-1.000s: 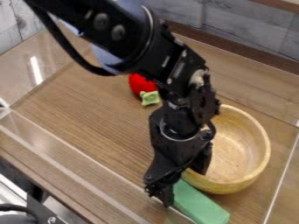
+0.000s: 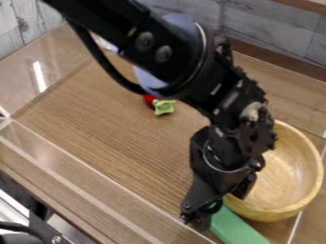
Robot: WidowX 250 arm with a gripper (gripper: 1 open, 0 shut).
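Observation:
The black robot arm fills the upper centre and right of the camera view, with its gripper (image 2: 207, 205) low over the near right of the table. A green block (image 2: 239, 229) lies under and beside the fingertips, partly hidden by them. A tan bowl (image 2: 293, 162) sits at the right, partly behind the gripper. Whether the fingers hold the green block I cannot tell.
The wooden table (image 2: 95, 143) is clear on the left and middle. A small green item (image 2: 163, 107) and a red item, mostly hidden, lie near the back behind the arm.
The arm has shifted toward the viewer and right, now covering more of the red item and bowl. The bowl and the green block appear slightly moved to the right.

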